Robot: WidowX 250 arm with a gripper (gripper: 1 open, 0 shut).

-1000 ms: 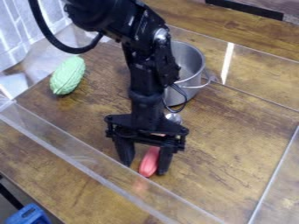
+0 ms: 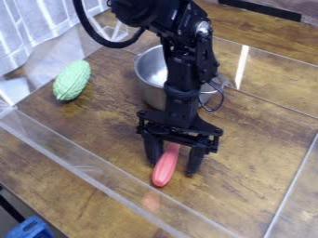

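My black gripper [image 2: 174,149] reaches down at the centre over a pink, elongated object [image 2: 165,169] lying on the wooden surface. Its fingers straddle the upper part of the pink object; whether they touch or grip it I cannot tell. A green cabbage-like vegetable [image 2: 72,80] lies at the upper left. A metal pot [image 2: 152,72] stands behind the arm, partly hidden by it.
Clear low walls edge the wooden surface [image 2: 255,139] at front left, back and right. A blue object [image 2: 28,228] sits outside at the bottom-left corner. The right half of the surface is clear.
My arm and gripper have shifted right, covering more of the pot's right side and uncovering its left. The pink object now appears in about the same place and more exposed.
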